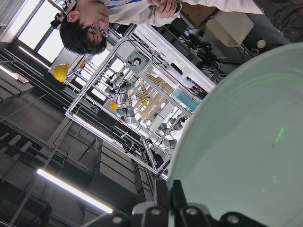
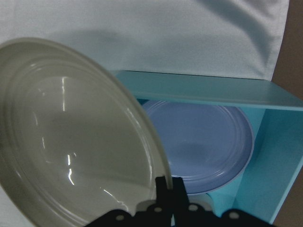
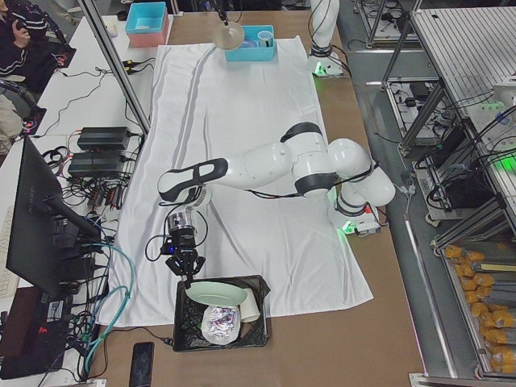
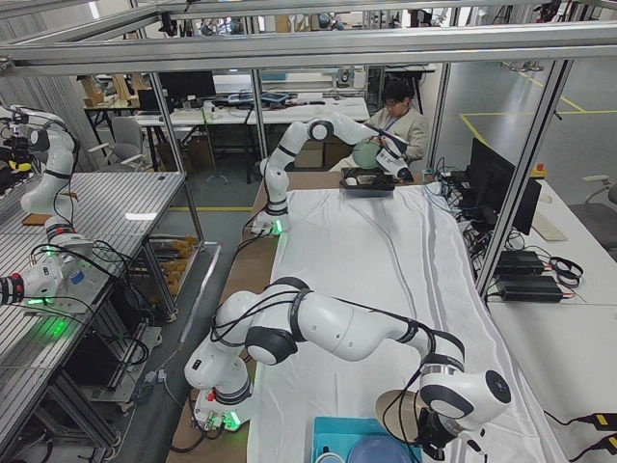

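My left gripper is shut on the rim of a pale green plate (image 1: 241,132), raised at a tilt at the black crate (image 3: 181,322), which also holds a foil-covered item (image 3: 219,326) and a pale cup-like piece (image 3: 250,306). My right gripper is shut on the rim of a beige plate (image 2: 71,137), held above the edge of the blue bin (image 2: 203,90). A purple-blue plate (image 2: 199,142) lies inside that bin, with a white cup partly hidden by the gripper.
The white cloth (image 3: 226,105) between crate and bin is clear. A monitor (image 3: 36,234), cables and a phone (image 3: 141,363) are beside it. A metal table (image 3: 459,72) stands to the left, and a person sits by the far end in the camera right view.
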